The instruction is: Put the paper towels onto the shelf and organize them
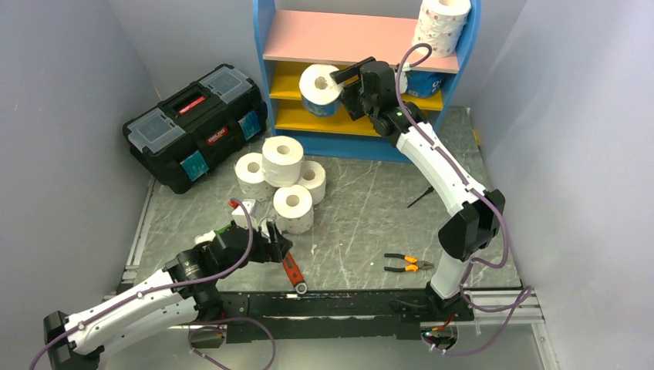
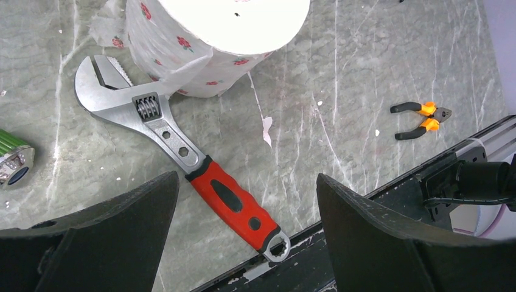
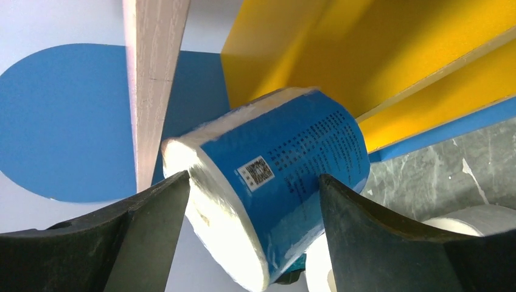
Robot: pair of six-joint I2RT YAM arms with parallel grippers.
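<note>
A blue-wrapped paper roll (image 1: pixel 320 91) is held in the air in front of the yellow shelf (image 1: pixel 284 83), below the pink shelf's edge. In the right wrist view the blue-wrapped roll (image 3: pixel 286 164) looks tilted, sitting between the fingertips. My right gripper (image 1: pixel 351 91), to the right of that roll, holds it between its fingertips. Several white rolls (image 1: pixel 283 160) stand clustered on the grey table, one resting on top of others. My left gripper (image 1: pixel 279 243) is open and empty, near the closest white roll (image 2: pixel 195 55) and above an adjustable wrench (image 2: pixel 228 201).
A white roll (image 1: pixel 442 27) stands on the right of the pink shelf (image 1: pixel 339 35); a blue pack (image 1: pixel 424 83) is below it. A black toolbox (image 1: pixel 197 127) is at left. Pliers (image 1: pixel 409 263) and a small dark tool (image 1: pixel 420 197) lie on otherwise clear table at right.
</note>
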